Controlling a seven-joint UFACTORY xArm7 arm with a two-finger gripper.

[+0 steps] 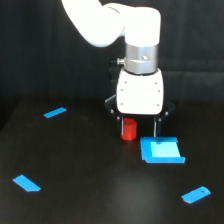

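Observation:
A small red block (129, 129) stands on the dark table, just left of a blue-edged pale square (163, 150). My gripper (138, 126) is low over the table, pointing down, with its white body above and slightly right of the block. Its dark fingers look spread apart, one near the block's left edge and the other to its right, above the square's back edge. They are hard to make out against the black background. I cannot tell whether either finger touches the block or whether the block lies fully between them.
Strips of blue tape lie at the back left (55, 112), front left (26, 183) and front right (195, 195). The front and left of the table are otherwise clear.

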